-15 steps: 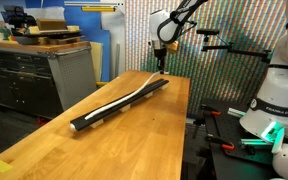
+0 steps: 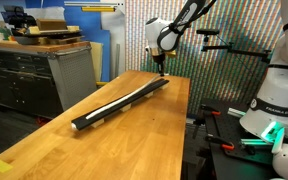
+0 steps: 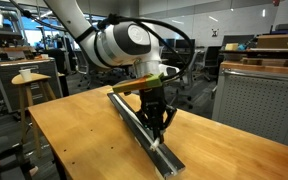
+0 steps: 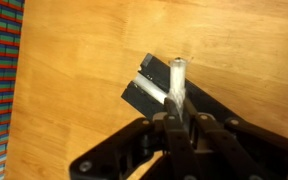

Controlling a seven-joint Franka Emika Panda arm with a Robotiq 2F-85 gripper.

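A long dark bar (image 2: 121,104) with a groove along it lies diagonally on the wooden table, and a white strip (image 2: 109,110) runs along its top. At the bar's far end in exterior view 1 is my gripper (image 2: 162,73), pointing down. Exterior view 2 has the gripper (image 3: 160,137) low over the bar's near end (image 3: 171,164). In the wrist view the gripper is shut on the white strip (image 4: 178,78), whose pale end sticks out past the fingers above the bar (image 4: 146,98). My gripper hides part of the bar there.
Bare wooden table (image 2: 134,145) surrounds the bar on both sides. A wooden stool (image 3: 41,90) stands beyond the table in exterior view 2. Grey cabinets (image 2: 76,80) and a second robot arm (image 2: 274,95) are at the sides of exterior view 1.
The gripper has come down toward the bar's far end. The strip's raised stretch near the gripper has dropped closer to the bar. The bar itself stays in place.
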